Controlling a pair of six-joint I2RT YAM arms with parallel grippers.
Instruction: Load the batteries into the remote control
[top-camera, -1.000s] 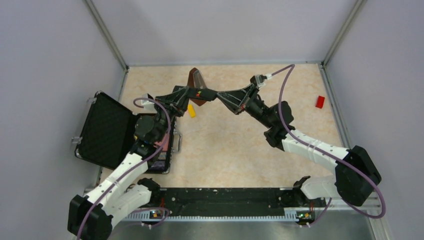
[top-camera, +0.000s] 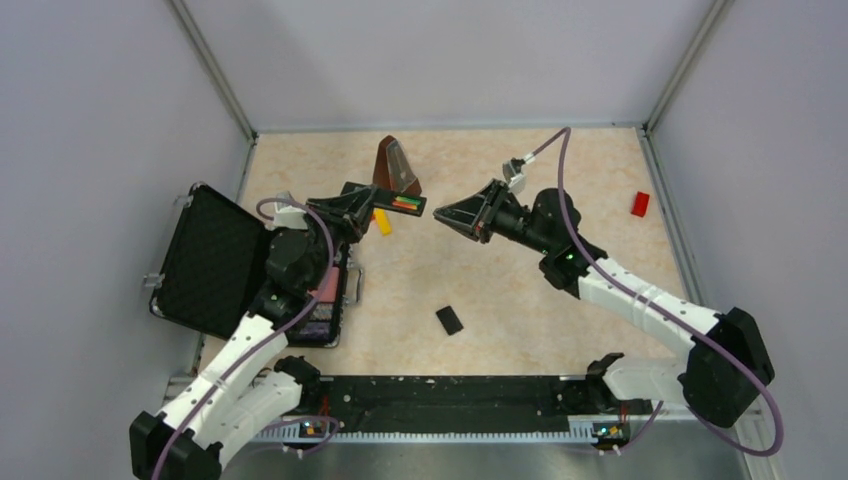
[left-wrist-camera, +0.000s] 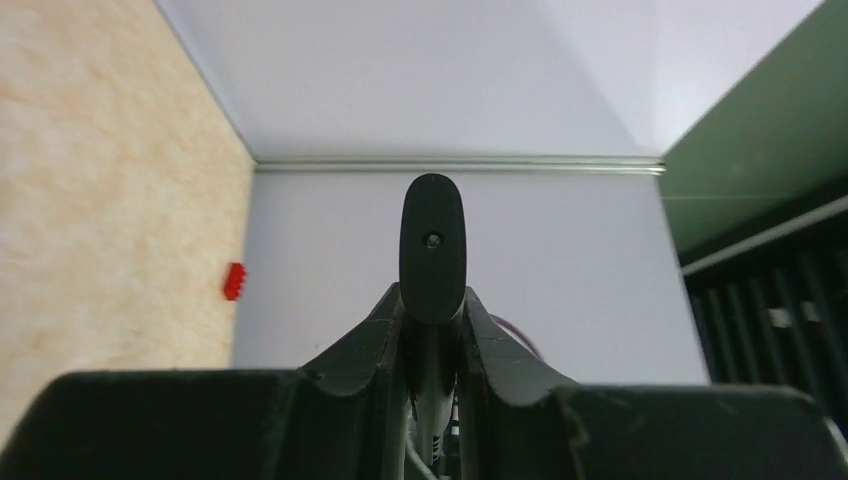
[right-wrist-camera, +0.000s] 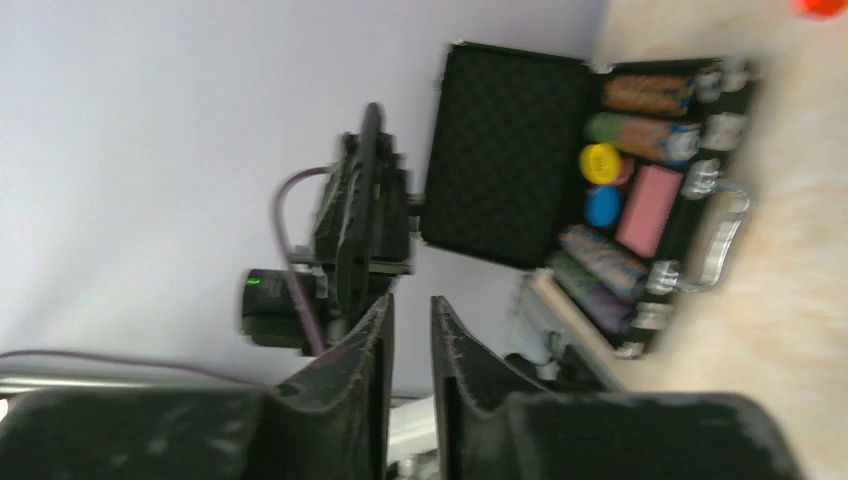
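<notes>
The black remote control (top-camera: 395, 202) is held aloft by my left gripper (top-camera: 365, 208), which is shut on it; coloured batteries show in its exposed compartment at the right end. In the left wrist view the remote (left-wrist-camera: 432, 250) is end-on between the fingers. My right gripper (top-camera: 446, 213) stands a short way right of the remote, its fingertips slightly apart with nothing visible between them in the blurred right wrist view. A small black rectangle (top-camera: 449, 320), likely the battery cover, lies on the table below.
An open case (top-camera: 220, 260) with containers fills the left side. A brown wedge-shaped object (top-camera: 392, 160) stands at the back, a yellow block (top-camera: 382, 224) before it. A red block (top-camera: 640, 203) lies far right. The middle-right table (top-camera: 530, 300) is largely clear.
My right gripper has drawn right, away from the remote. The remote has shifted slightly left and down, its battery end now showing. A black rectangle now lies on the table.
</notes>
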